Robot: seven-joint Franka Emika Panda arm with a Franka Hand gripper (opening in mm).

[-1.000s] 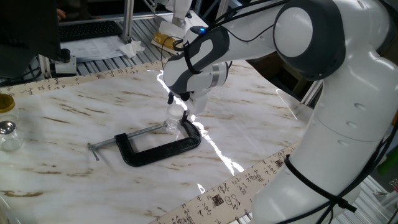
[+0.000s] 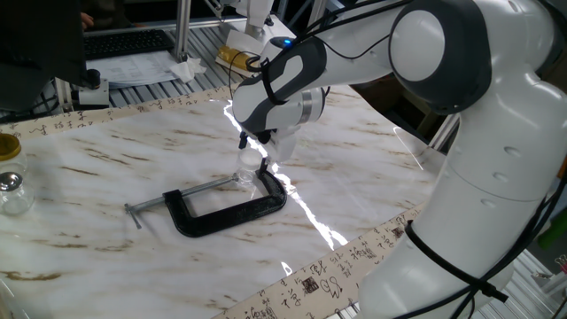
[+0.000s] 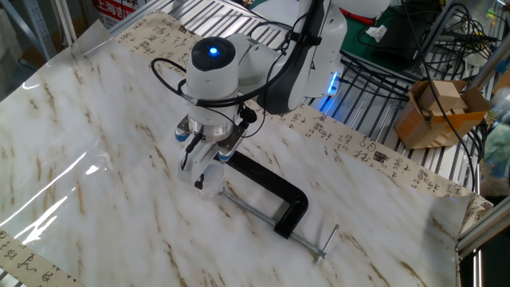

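A black C-clamp [image 2: 232, 215] with a metal screw and cross handle lies on the marbled table; exterior view 2 shows its black frame [image 3: 271, 183] too. At the clamp's jaw end is a small clear container [image 2: 248, 163], also visible as a see-through shape [image 3: 210, 183] in exterior view 2. My gripper [image 2: 253, 152] points down there, its dark fingertips apart, one on either side of the clear container. From the other side, the gripper [image 3: 211, 170] is low over the table. Whether the fingers press on the container cannot be made out.
Clear jars, one with a yellow lid [image 2: 9, 146], stand at the table's left edge in exterior view 1. A cardboard box [image 3: 440, 115] sits off the table in exterior view 2. Much of the tabletop around the clamp is bare.
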